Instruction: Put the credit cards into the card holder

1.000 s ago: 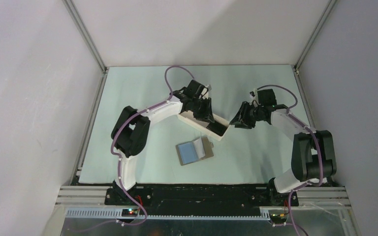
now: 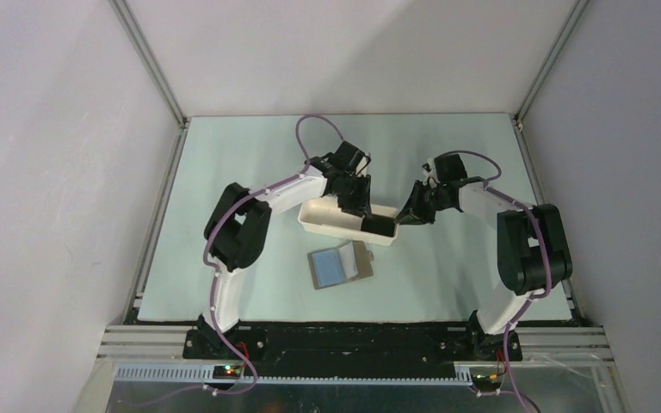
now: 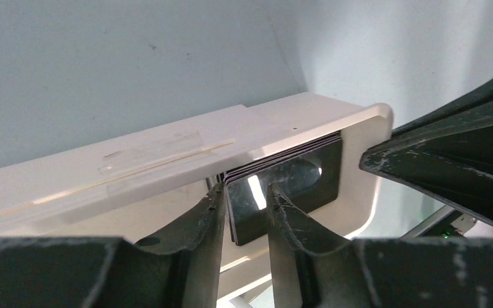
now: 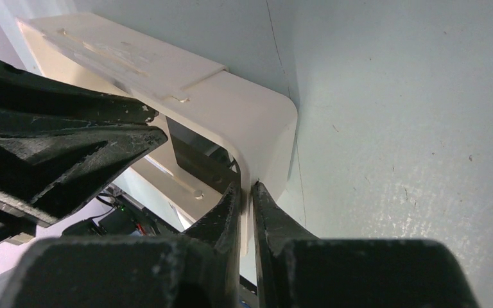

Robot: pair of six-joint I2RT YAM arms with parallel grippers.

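Observation:
Several dark cards (image 3: 289,183) stand stacked in the right end of a long white box (image 2: 331,225). Over them hangs my left gripper, its fingers apart above the near edge of the stack, holding nothing that shows. My right gripper is shut on the end wall of the white box, one finger inside and one outside. In the top view, a folder-like holder (image 2: 364,259) with a light blue panel and a whitish flap lies flat in front of the box; this looks like the card holder.
The left gripper's dark fingers (image 4: 122,128) are close to my right gripper inside the box. Bare tabletop (image 2: 430,284) lies to the right of the holder, and more free table is at the back.
My right gripper has moved left and taken hold of the box's end wall. The box has swung to a flatter angle. My left arm has shifted slightly right.

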